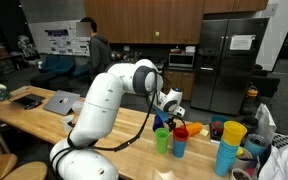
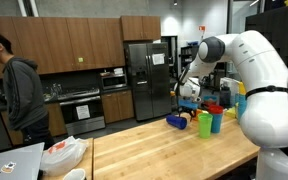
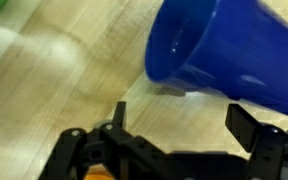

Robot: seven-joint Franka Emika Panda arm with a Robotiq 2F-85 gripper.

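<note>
In the wrist view a blue cup [image 3: 229,50] lies on its side on the wooden table, its mouth to the left. My gripper is open beside it, with nothing between the fingers; the cup is ahead of the fingertips. From the second exterior view, the blue cup [image 2: 176,121] rests on the table below the gripper [image 2: 187,110]. An orange object [image 1: 192,128] shows beside the gripper, partly hidden in the first exterior view.
A green cup [image 1: 162,140] and a blue cup with a red top [image 1: 179,142] stand near the gripper. Stacked blue and yellow cups [image 1: 227,150] are at the right. Bare table [image 2: 134,150] extends to the left in the second exterior view.
</note>
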